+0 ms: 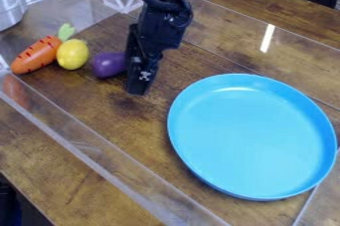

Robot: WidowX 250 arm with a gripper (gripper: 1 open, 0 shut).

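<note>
My black gripper hangs low over the wooden table at upper middle, just right of a purple eggplant, its lower fingers open and partly overlapping the eggplant's right end. Whether they touch it I cannot tell. A yellow lemon lies left of the eggplant, and an orange carrot with a green top lies further left. A large blue plate fills the lower right.
Clear plastic walls or edges run along the left and lower left. The wooden table is bare below the vegetables and at the upper right.
</note>
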